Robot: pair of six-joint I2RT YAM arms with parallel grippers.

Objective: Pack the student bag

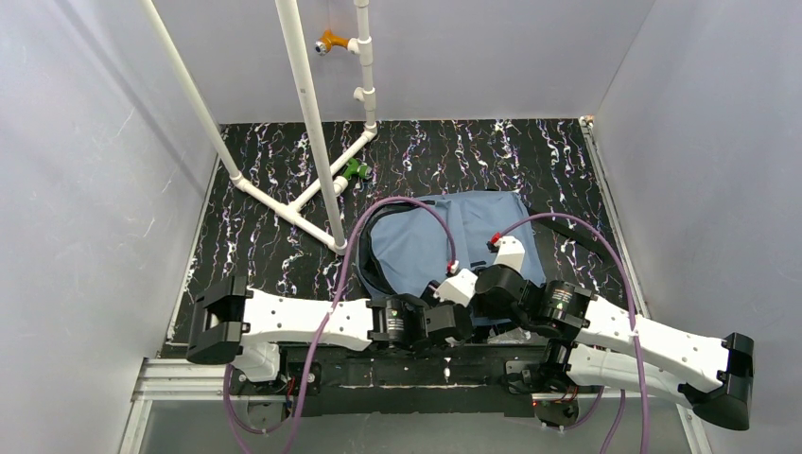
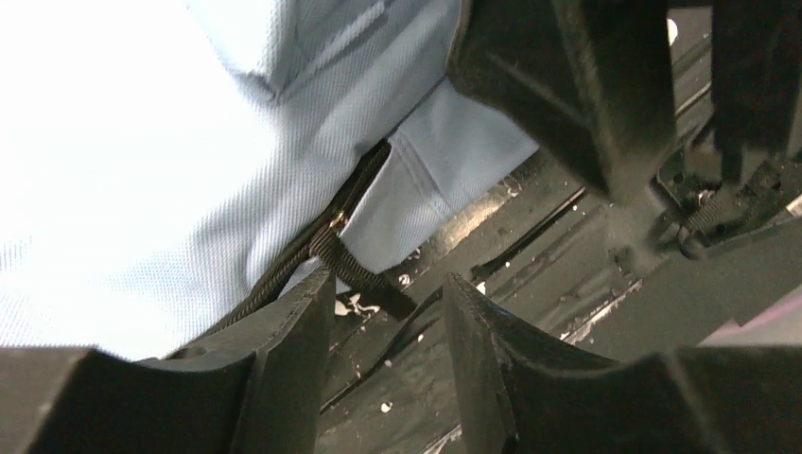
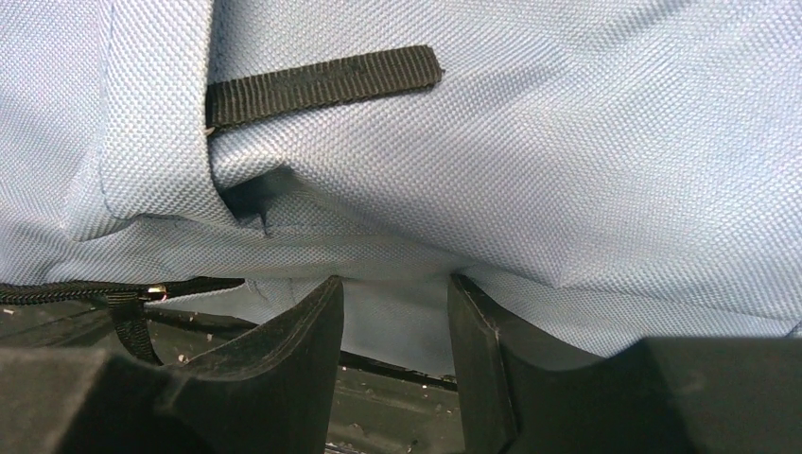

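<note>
A blue-grey fabric bag (image 1: 411,248) lies flat on the dark marbled floor, its front edge largely covered by the arms in the top view. My left gripper is at that front edge, fingers apart. A black ribbed zipper tab (image 2: 364,276) shows between and beyond them, hanging from the zipper (image 2: 284,270); whether they touch it I cannot tell. My right gripper has its fingers apart over the bag's lower fabric (image 3: 397,317), and no grip on the cloth shows. Another black strap (image 3: 326,87) lies on the bag above it.
Both arms come close together over the bag's front edge; part of the other arm (image 2: 605,85) fills the upper right of the left wrist view. White pipes (image 1: 293,213) stand at the left. Bare floor (image 1: 444,151) lies behind the bag.
</note>
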